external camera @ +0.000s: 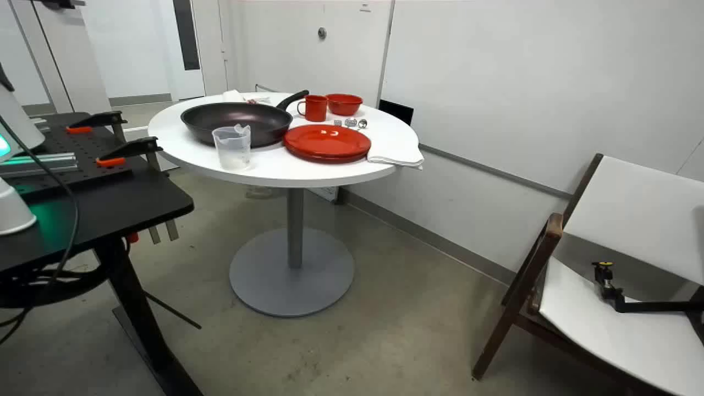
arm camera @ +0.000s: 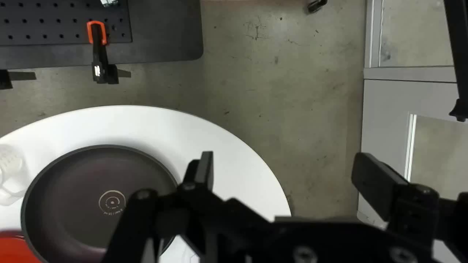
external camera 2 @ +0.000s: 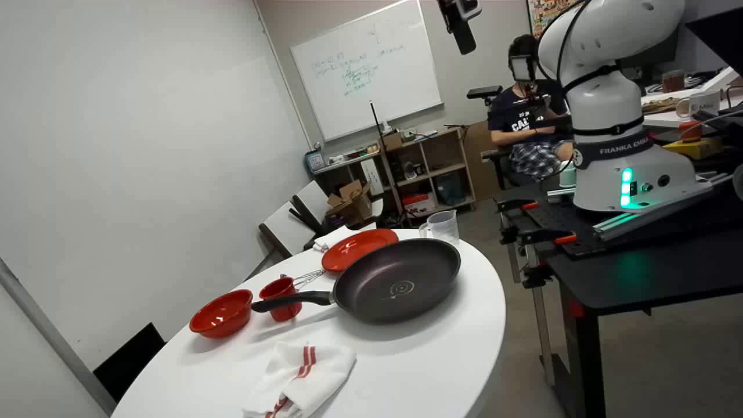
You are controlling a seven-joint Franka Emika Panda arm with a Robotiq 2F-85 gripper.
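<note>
My gripper stands wide open above the right edge of the round table, and only table edge and floor show between its fingers. In exterior view 2, just part of the gripper (external camera 2: 460, 31) shows at the top. A dark frying pan (external camera 2: 397, 282) rests on the white table (external camera 2: 432, 362), its handle pointing toward a red mug (external camera 2: 282, 296) and a red bowl (external camera 2: 221, 313). Red plates (external camera: 326, 142) lie stacked beside the pan, and a clear measuring cup (external camera: 232, 146) stands at the table's edge. A striped white cloth (external camera 2: 306, 376) lies crumpled on the tabletop.
A folded white cloth (external camera: 396, 150) and a metal whisk (external camera: 351, 122) lie near the plates. The black robot table (arm camera: 166, 30) carries clamps (arm camera: 98, 52) along its edge. A person (external camera 2: 529, 118) sits behind the arm. Bare floor (arm camera: 280, 105) lies right of the round table.
</note>
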